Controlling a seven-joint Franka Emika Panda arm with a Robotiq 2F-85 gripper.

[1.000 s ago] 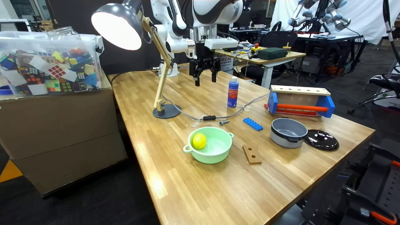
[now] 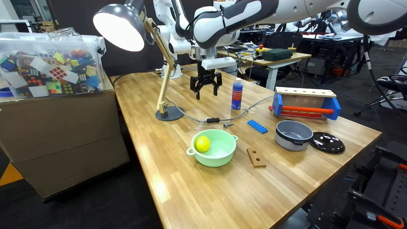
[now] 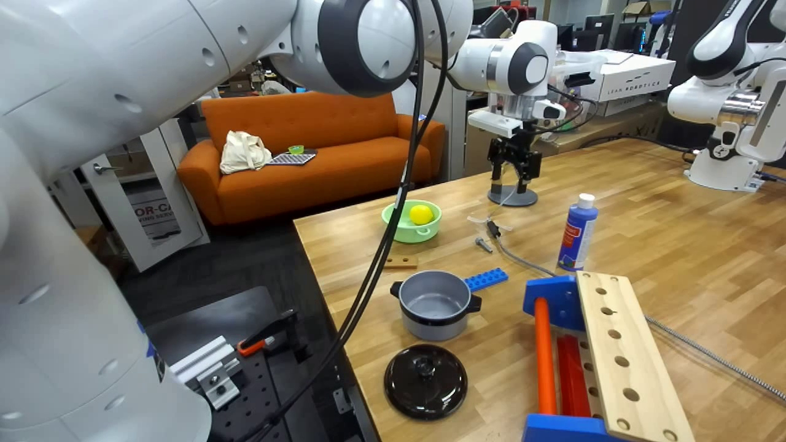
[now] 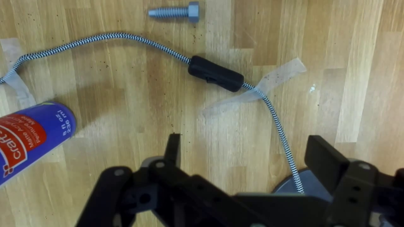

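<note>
High over the back part of the table, my gripper (image 2: 206,95) points down with its fingers spread and nothing between them. In the wrist view bare wood shows between its two fingers, and the black cord switch (image 4: 216,73) with its braided cable lies beyond them. A grey bolt (image 4: 172,12) is at the top of that view, and the blue paint bottle (image 4: 34,132) is at the left. Nearer the table's front, a yellow ball (image 2: 203,143) rests inside the green bowl (image 2: 222,158).
A desk lamp's base (image 2: 170,114) stands left of the bottle. To the right are a blue brick (image 2: 257,126), a wooden piece (image 2: 256,157), a grey pot (image 2: 293,135), its black lid (image 2: 327,142) and a toy bench (image 2: 305,103). The front of the table is bare.
My gripper has come lower, toward the table, and shifted slightly left in exterior view 1. The arm stretches lower across the view. The objects on the table have stayed put.
</note>
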